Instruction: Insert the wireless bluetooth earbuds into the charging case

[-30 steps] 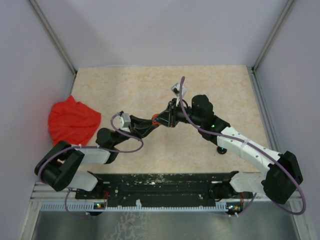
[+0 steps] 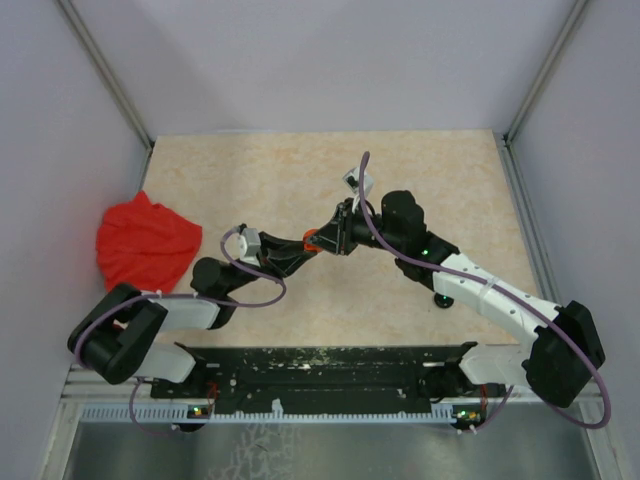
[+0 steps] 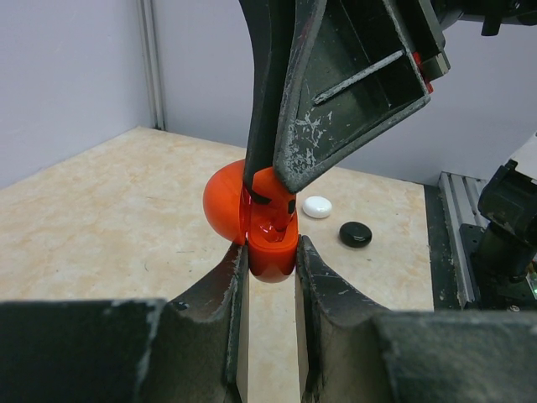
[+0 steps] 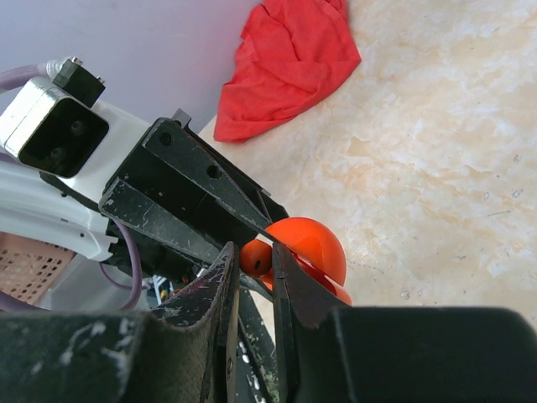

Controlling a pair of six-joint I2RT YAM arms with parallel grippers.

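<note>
Both grippers meet above the middle of the table at an orange charging case [image 2: 312, 240], which has its lid up in the left wrist view. My left gripper has its fingertips on the case's lower front [image 3: 273, 262]; how far apart they are is hard to tell. My right gripper is shut on a small orange piece [image 4: 255, 259], seemingly an earbud, held at the case. Whether the piece sits inside the case is hidden by the fingers.
A red cloth [image 2: 145, 240] lies at the left of the table. A white oval piece [image 3: 317, 206] and a black one [image 3: 355, 234] lie beyond the grippers in the left wrist view. The back of the table is clear.
</note>
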